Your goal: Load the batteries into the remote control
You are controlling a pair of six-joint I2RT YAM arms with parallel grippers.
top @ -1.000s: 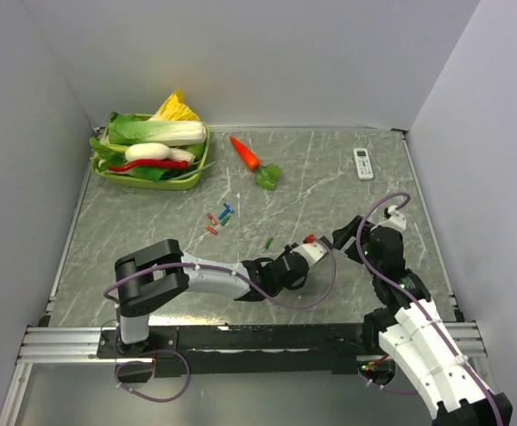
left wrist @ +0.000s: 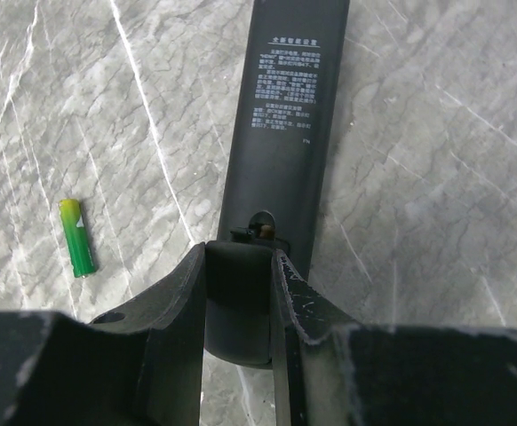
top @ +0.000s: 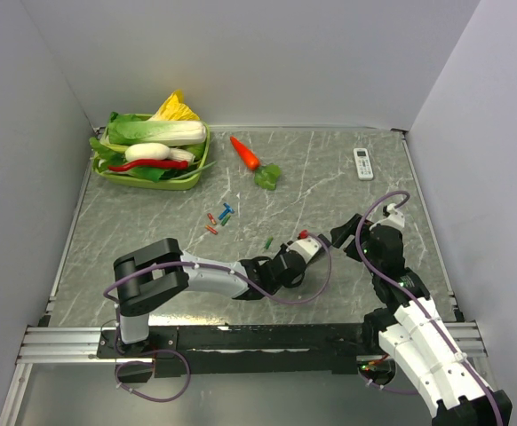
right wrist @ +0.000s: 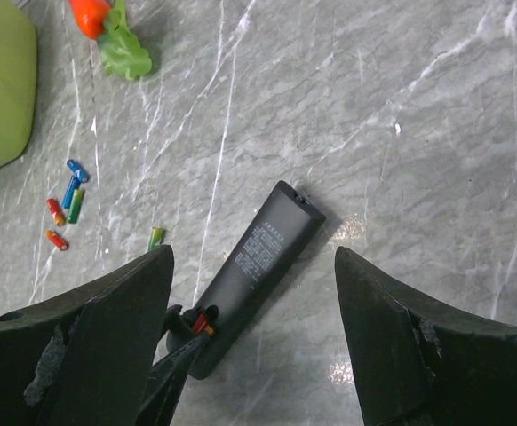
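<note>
A black remote lies back-up on the marble table; in the right wrist view the remote (right wrist: pixel 264 248) is diagonal. In the left wrist view my left gripper is shut on the battery cover at the remote's lower end, with the compartment partly uncovered just above it. A green battery (left wrist: pixel 77 238) lies left of the remote. Several more small coloured batteries (right wrist: pixel 70 193) lie farther left. My right gripper stands open above and to the right of the remote, nothing between its fingers.
A green basket of vegetables (top: pixel 97 165) stands at the back left. A carrot (top: pixel 244 153), leafy green piece (top: pixel 267 175) and white handset (top: pixel 363 163) lie toward the back. The middle of the table is mostly clear.
My left gripper has shifted very slightly to the left in the top view. The right arm looks unchanged.
</note>
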